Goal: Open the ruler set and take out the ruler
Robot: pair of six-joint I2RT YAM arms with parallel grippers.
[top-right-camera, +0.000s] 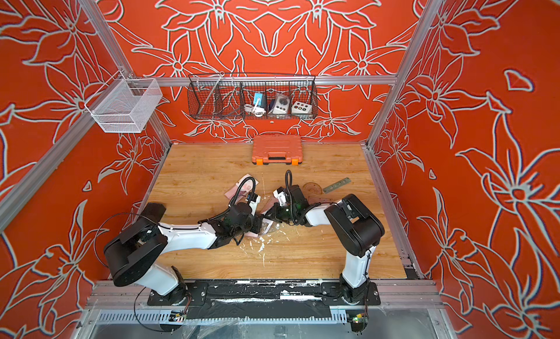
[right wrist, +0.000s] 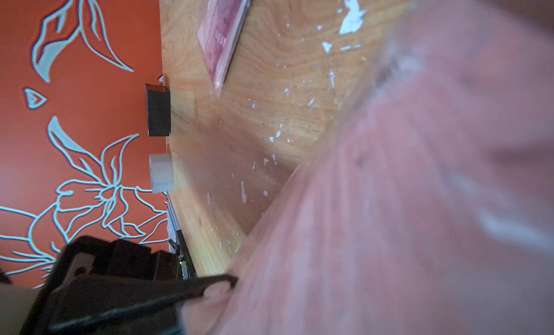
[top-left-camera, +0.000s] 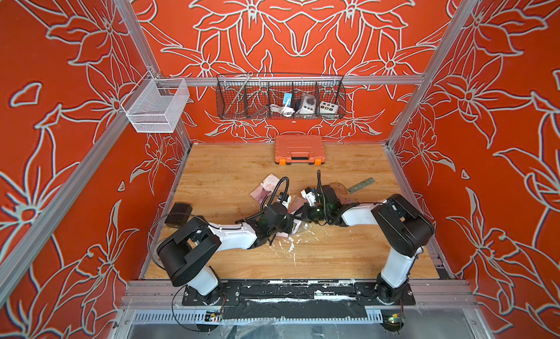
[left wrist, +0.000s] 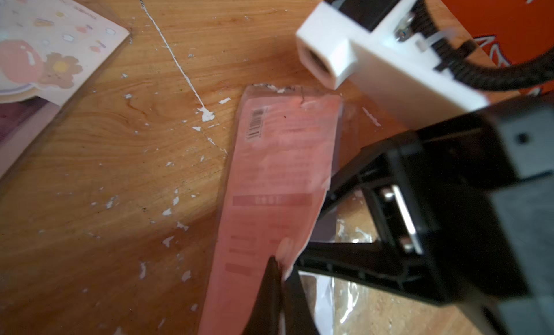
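A pink ruler sleeve (left wrist: pixel 259 179) with a barcode and a clear film edge stands above the wood in the left wrist view. At its near edge my left gripper is shut, the sleeve's rim pinched at the tips. From the other side my right gripper reaches the same edge, its tips partly hidden by the sleeve. Pink material (right wrist: pixel 369 219) covers much of the right wrist view and hides that gripper's own fingers. It appears shut, with nothing visible between them. A green ruler (top-left-camera: pixel 361 185) lies on the table at right, beside a round translucent piece (top-left-camera: pixel 337 189).
Another pink packet (top-left-camera: pixel 264 187) with a white printed part lies behind my left gripper. An orange case (top-left-camera: pixel 299 149) stands by the back wall. A dark block (top-left-camera: pixel 178 215) sits at the left edge. White scraps litter the wood; the front table is otherwise clear.
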